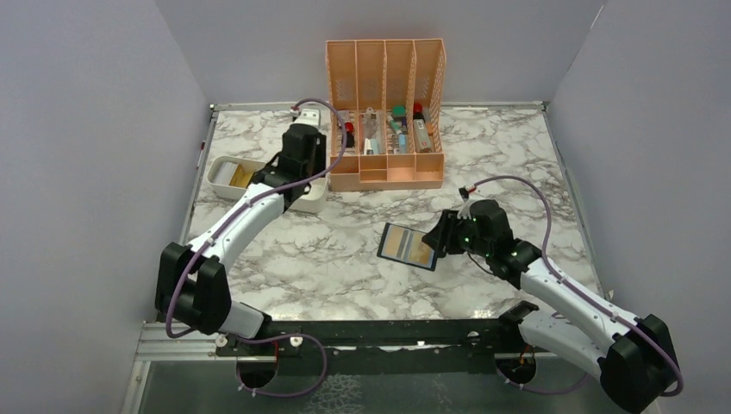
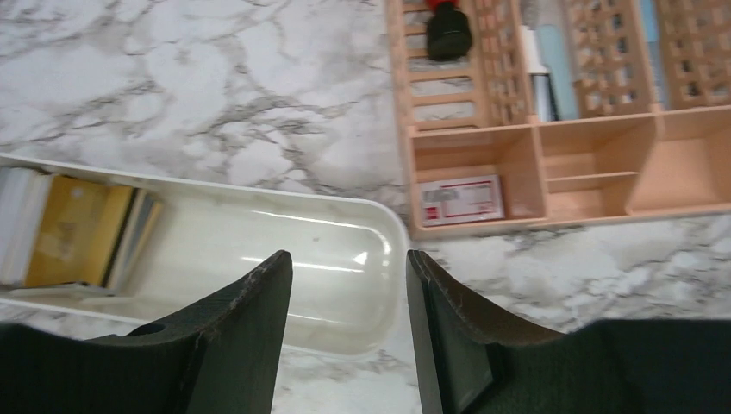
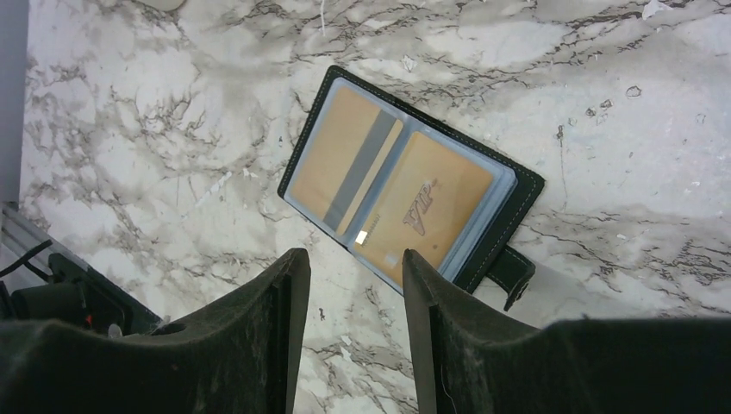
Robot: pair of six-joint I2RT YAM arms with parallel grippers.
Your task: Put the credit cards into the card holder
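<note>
The card holder (image 3: 487, 250) lies spread flat on the marble table, dark-edged with clear pockets; tan cards (image 3: 431, 194) show in both halves. Its black strap (image 3: 511, 270) sticks out at one side. My right gripper hovers beside the holder with its fingers apart and nothing between them. Over the right part of a long white tray (image 2: 284, 211), my left gripper is open and empty. Yellow and white flat pieces (image 2: 73, 228) stand on edge at the tray's left end. A white-and-red card (image 2: 461, 200) lies in a front compartment of the organizer.
The orange organizer (image 1: 385, 177) stands at the back centre, holding several small items, among them a red-and-black object (image 2: 448, 33). Bare table (image 1: 345, 250) surrounds the card holder. Grey walls border the sides.
</note>
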